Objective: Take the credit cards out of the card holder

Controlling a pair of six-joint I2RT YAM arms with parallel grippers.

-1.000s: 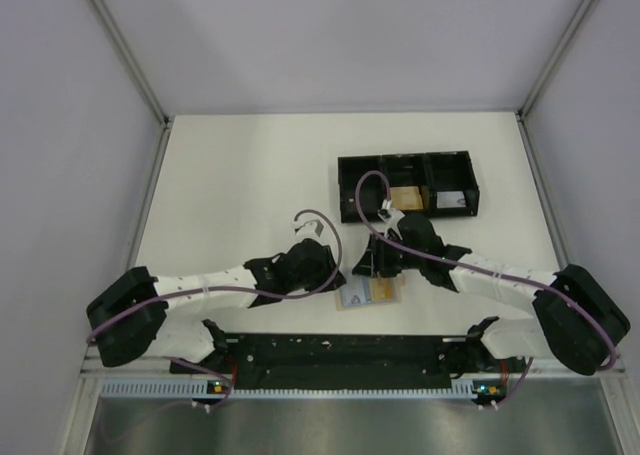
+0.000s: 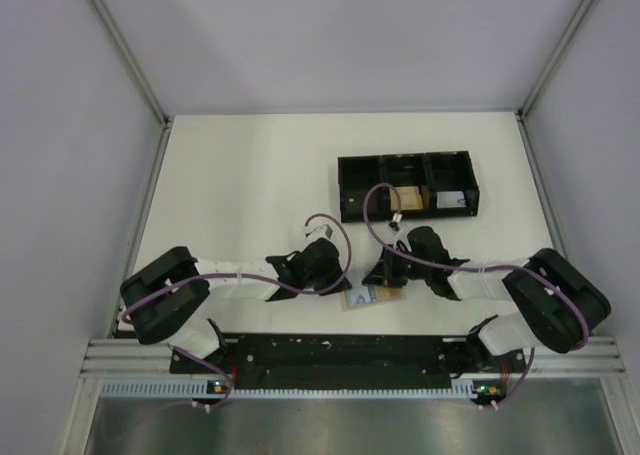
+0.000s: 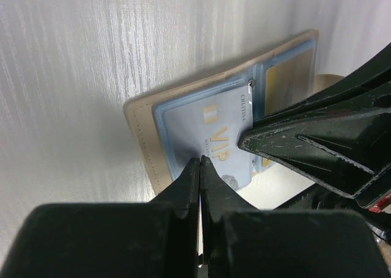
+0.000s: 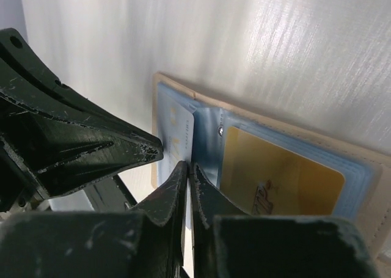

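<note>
The beige card holder (image 2: 355, 303) lies on the white table between my two grippers. Its blue sleeves hold a white VIP card (image 3: 214, 137) and a gold card (image 4: 275, 180). My left gripper is shut, its tips over the white card at the holder. My right gripper is also shut, its tips at the edge of the white card, beside the gold one; whether anything is between them is hard to tell. In each wrist view the other arm's dark finger reaches in close to the white card.
A black three-compartment box (image 2: 408, 160) with cards inside stands behind the holder. The left and back-left of the table are clear. The two grippers are very close together over the holder.
</note>
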